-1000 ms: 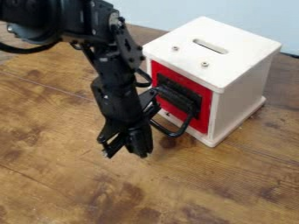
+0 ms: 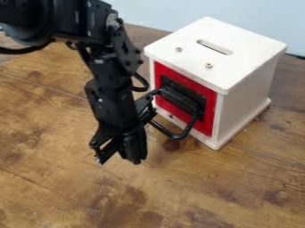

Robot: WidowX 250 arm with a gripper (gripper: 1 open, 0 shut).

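A white toy box [image 2: 243, 88] with a slot on top stands at the back right, its red front [image 2: 206, 126] carrying a black panel with a dark looped handle. My black gripper [image 2: 134, 153] hangs low over the wooden floor, left of and in front of that red face, its fingers pointing down. It appears shut, with nothing visible between the fingers. The arm reaches in from the top left and hides part of the box's left side.
The wooden surface [image 2: 71, 187] is clear at the left, front and right. A pale wall [image 2: 274, 18] runs behind the box.
The gripper has shifted slightly to the left over the last second. The box has not moved.
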